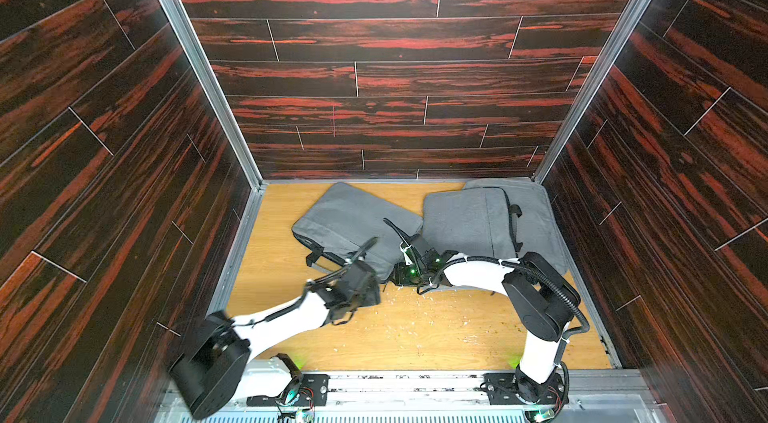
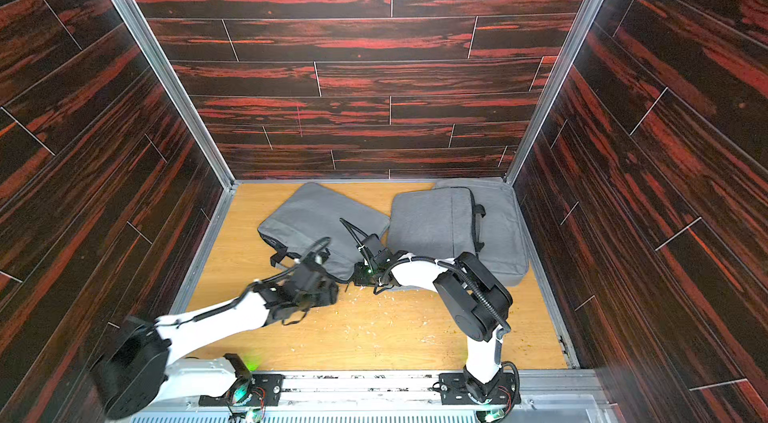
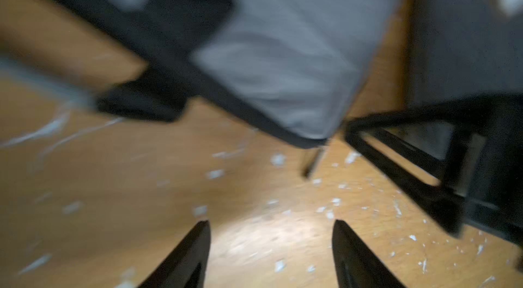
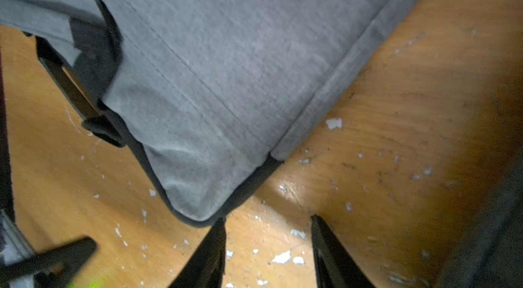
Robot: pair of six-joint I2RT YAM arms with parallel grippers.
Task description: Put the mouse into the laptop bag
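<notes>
A grey laptop bag [image 1: 352,215] lies at the left, with dark zip edging and straps on its near side. My left gripper hangs over bare wood at the bag's near corner, its fingers apart with nothing between them; its wrist view is blurred. My right gripper stands open just short of the same corner, empty, above the table. I cannot make out a mouse in these views.
More grey bags [image 1: 464,215] cover the right of the table [image 1: 424,327]. The front of the table is clear apart from my arms. Panelled walls surround it on three sides.
</notes>
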